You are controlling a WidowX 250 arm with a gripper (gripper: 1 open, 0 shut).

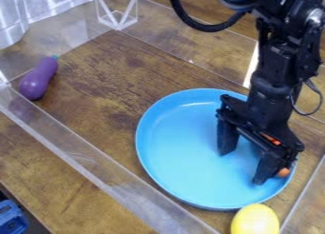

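My black gripper [244,148] stands open, low over the right part of a blue plate [176,152]. An orange carrot [284,170] on the plate's right side is mostly hidden behind the gripper's fingers; whether they touch it I cannot tell.
A purple eggplant [38,80] lies at the left. A yellow oval object [256,220] sits just below the plate at the bottom right. Clear plastic walls edge the wooden surface [112,76], whose upper middle is clear. A blue object [9,218] is at the bottom left corner.
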